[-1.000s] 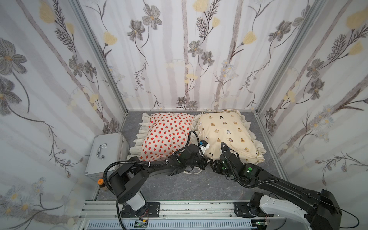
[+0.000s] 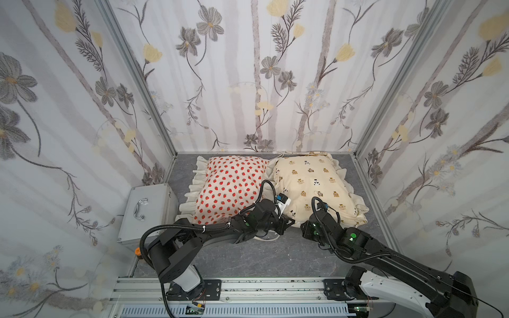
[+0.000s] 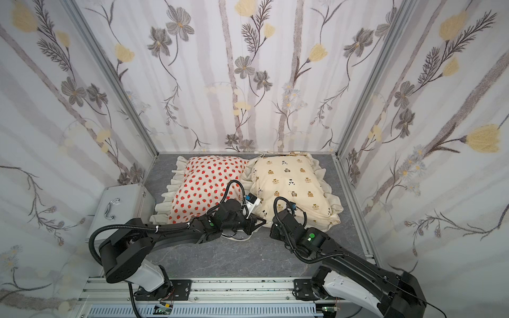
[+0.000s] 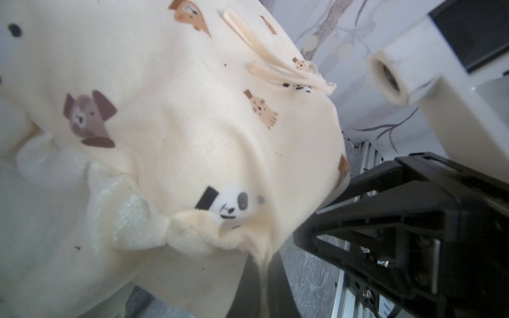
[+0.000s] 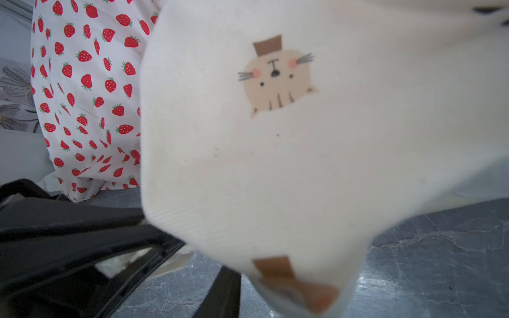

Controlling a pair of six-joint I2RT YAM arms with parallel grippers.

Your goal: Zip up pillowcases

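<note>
A cream animal-print pillowcase with ruffles lies on the right, beside a strawberry-print pillowcase. My left gripper is shut on a gathered bit of the cream fabric at its near corner. Beside it, at the near edge of the same pillowcase, sits my right gripper. In the right wrist view the cream cloth fills most of the picture and covers much of that gripper, so whether it is open or shut cannot be told. No zipper can be made out clearly.
A silver box with a handle stands at the left. An orange-capped object is beside it. The grey floor is bare in front of the pillows, with floral walls around.
My right gripper and arm have shifted a little to the right, away from the left gripper. The left arm and both pillows look essentially the same.
</note>
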